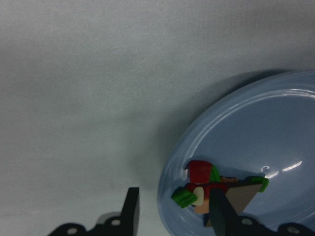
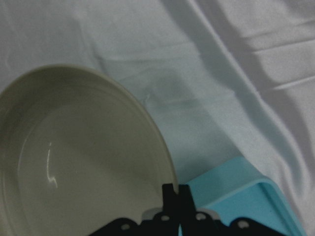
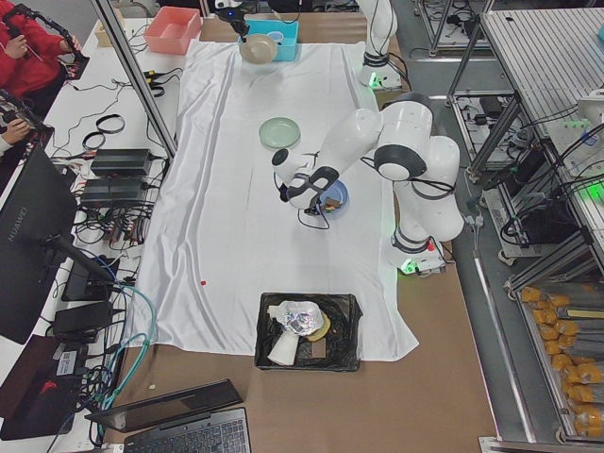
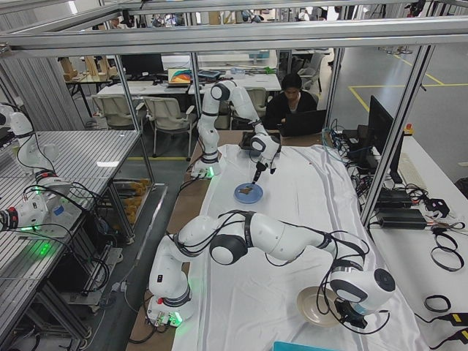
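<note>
My left gripper is open above the left part of a blue plate (image 1: 266, 128), which holds a small pile of pieces (image 1: 199, 171) in red, green, brown and grey, close by the fingers. My right gripper is shut on the rim of a beige bowl (image 2: 83, 147), which is beside a light blue bin (image 2: 226, 172); in the camera left view the bowl overlaps that bin.
A pale green plate (image 3: 279, 132) lies mid-table. A black tray (image 3: 307, 359) with foil and other items stands at the near end; a pink bin (image 3: 175, 30) sits on the side table. The white cloth between is mostly clear.
</note>
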